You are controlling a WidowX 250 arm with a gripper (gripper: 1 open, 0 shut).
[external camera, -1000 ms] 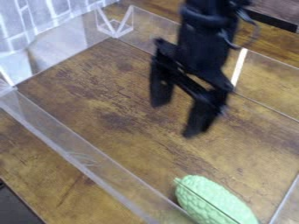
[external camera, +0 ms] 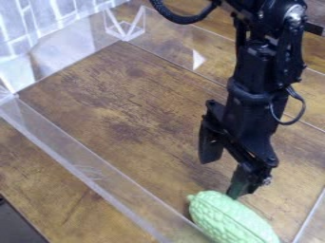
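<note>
A light green, bumpy, elongated vegetable-like object lies on the wooden floor at the bottom right, inside a clear-walled enclosure. My black gripper stands open just above and behind it, angled downward, with one finger low near the object's upper end; whether that finger touches it I cannot tell. Nothing shows held between the fingers.
Clear plastic walls surround the wooden floor on the left, back and right. The left and middle of the floor are bare. A white patterned curtain is at the back left.
My gripper has moved down and toward the front right, closer to the green object, which lies where it was.
</note>
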